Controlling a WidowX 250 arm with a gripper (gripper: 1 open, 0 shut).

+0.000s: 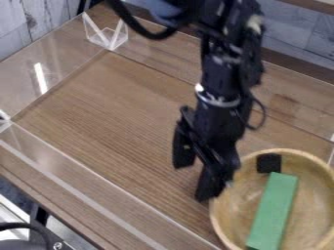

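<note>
My black gripper [204, 164] is low over the table at the left edge of a round tan bowl [233, 220], its fingers open and blurred by motion. In the bowl lie a long green block [272, 213] and, at the back, a small black block [271, 162]. The arm covers part of the bowl's rim and the middle of the table.
The wooden table [98, 112] is bare on the left. A clear plastic object [107, 31] stands at the back left corner, and a wall runs along the back.
</note>
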